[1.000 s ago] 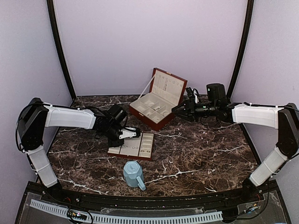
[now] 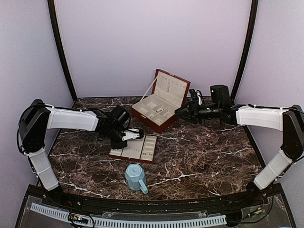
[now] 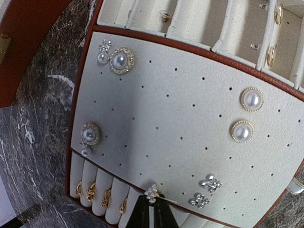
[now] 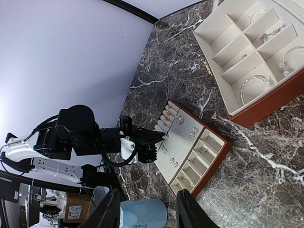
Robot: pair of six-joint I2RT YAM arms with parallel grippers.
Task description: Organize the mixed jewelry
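Observation:
The jewelry tray (image 3: pixel 128 128) has a pale pad with pinholes, ring rolls along one side and small compartments along the other. My left gripper is low over the border of pad and rolls, shut on a small pearl-cluster earring (image 3: pixel 151 193) whose thin pin points sideways. Pearl studs (image 3: pixel 242 131), pearl drop earrings (image 3: pixel 90 135) and a sparkling flower pair (image 3: pixel 210 183) sit on the pad. Gold rings (image 3: pixel 105 197) stand in the rolls. My right gripper is open and empty, away from the tray.
An open red jewelry box (image 2: pixel 156 121), its lid raised, stands behind the tray with bracelets (image 4: pixel 256 83) in its compartments. A light blue mug (image 2: pixel 135 176) is in front of the tray. The marble table's right side is clear.
The left gripper has shifted only very slightly over the tray. The right arm, box and mug have stayed in place.

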